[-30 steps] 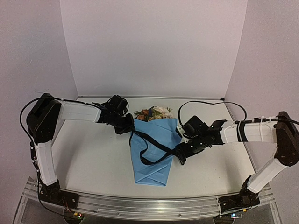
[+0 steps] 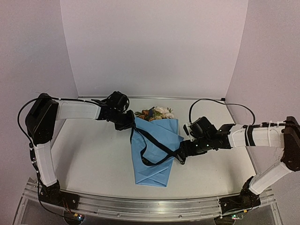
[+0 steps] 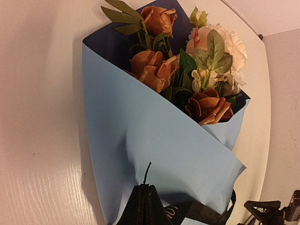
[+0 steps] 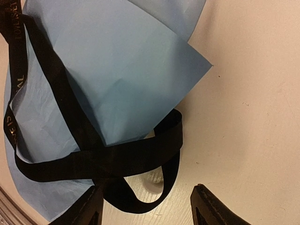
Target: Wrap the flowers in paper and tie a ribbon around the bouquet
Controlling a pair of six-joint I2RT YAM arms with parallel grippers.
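The bouquet lies in blue wrapping paper (image 2: 157,176), with orange and cream flowers (image 3: 206,108) showing at its open end. A black ribbon (image 2: 152,138) crosses the paper and forms a loop past its right edge, seen in the right wrist view as a ribbon loop (image 4: 136,154). At the paper's left side, my left gripper is shut, a thin edge of ribbon standing out from its tips. My right gripper is open at the paper's right side, its fingers (image 4: 91,206) wide apart; the loop's lower part shows between and beyond them.
White table (image 2: 89,159) lies bare to the left and right of the bouquet. A metal rail (image 2: 150,204) runs along the front edge, and pale walls (image 2: 154,51) close off the back and sides.
My right gripper has shifted a little rightward, away from the paper. My left gripper has moved slightly toward the back. The paper and most of the ribbon look unmoved.
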